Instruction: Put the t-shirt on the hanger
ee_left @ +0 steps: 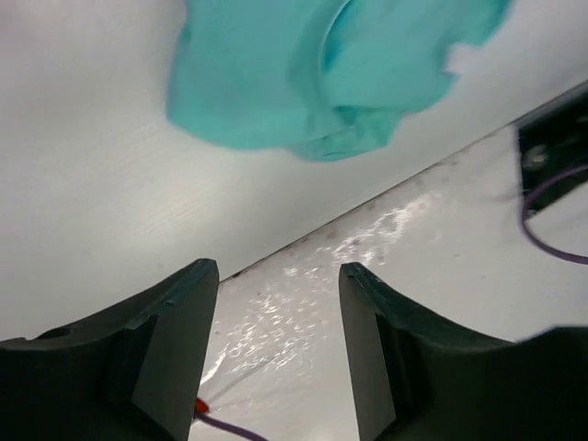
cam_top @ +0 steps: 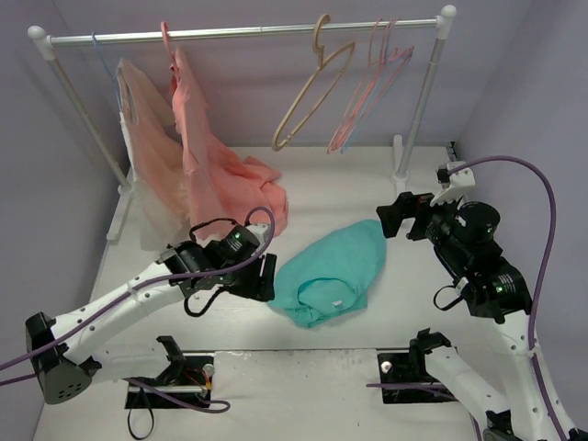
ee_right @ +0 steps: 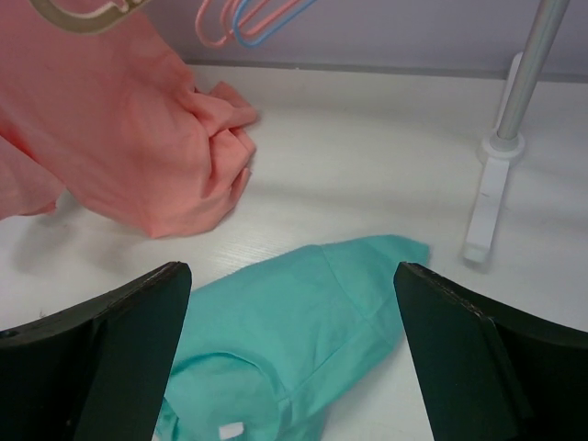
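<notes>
A teal t-shirt [cam_top: 335, 266] lies loosely spread on the white table, its neckline toward the front with a small pale tag showing. My left gripper [cam_top: 265, 278] is at the shirt's left edge in the top view; its fingers [ee_left: 175, 349] are apart with nothing between them. Beyond them in the left wrist view is the shirt's neckline. Up and to the right of the shirt, my right gripper [cam_top: 395, 216] stands open and empty, the cloth [ee_right: 294, 322] visible beyond its fingers. A tan hanger [cam_top: 317, 87] hangs bare from the rail.
The rail [cam_top: 248, 31] crosses the back. Pink and blue hangers [cam_top: 367, 87] hang empty at its right, while a coral shirt [cam_top: 216, 156] and a pale peach garment [cam_top: 147, 138] hang at its left. The rack's right foot [cam_top: 400, 165] stands near my right gripper.
</notes>
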